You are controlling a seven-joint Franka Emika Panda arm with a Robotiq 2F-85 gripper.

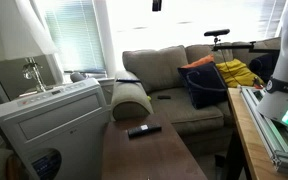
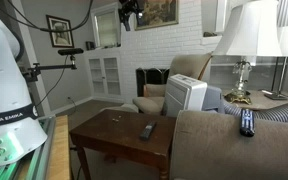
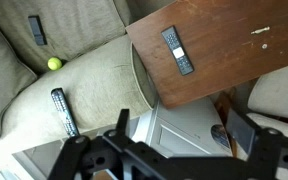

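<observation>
My gripper hangs high above the furniture, open, its dark fingers spread wide at the bottom of the wrist view with nothing between them. It also shows at the top edge of exterior view 2 as a dark gripper. Below, a dark remote with a pale end lies on the brown wooden table. A longer remote with light buttons rests on the sofa arm. On the sofa seat lie a smaller dark remote-like object and a small yellow-green ball.
The grey sofa holds red, yellow and navy cushions. A white box-like unit stands beside the table, near a lamp. Much of the table top is bare.
</observation>
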